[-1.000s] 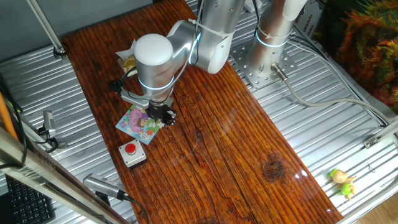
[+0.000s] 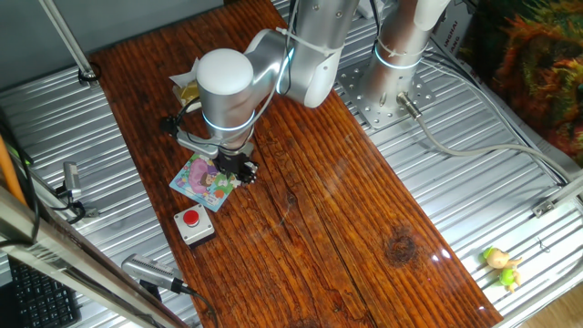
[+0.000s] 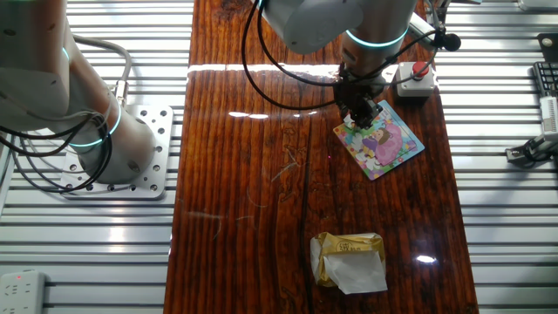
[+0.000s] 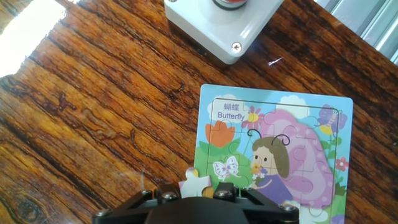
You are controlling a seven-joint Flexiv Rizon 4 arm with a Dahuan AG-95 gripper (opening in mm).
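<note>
A square puzzle board [image 4: 275, 102] with a butterfly-girl picture lies flat on the wooden table, most of its pieces in place. At the board's left edge in the wrist view, my gripper is shut on a pale puzzle piece [image 4: 196, 183], with a fingertip against each side of it. The piece overlaps the board's edge; whether it touches the board cannot be told. From outside, the gripper [image 3: 359, 118] points down at one corner of the board [image 3: 384, 148]. The gripper's own body hides the board's lower left part in the wrist view.
A grey box with a red button [image 2: 191, 218] stands close beside the board. An opened tissue pack [image 3: 349, 262] lies farther along the table. Bare wood [image 2: 301, 219] stretches wide on the robot's base side. A small toy [image 2: 503, 267] sits off the table.
</note>
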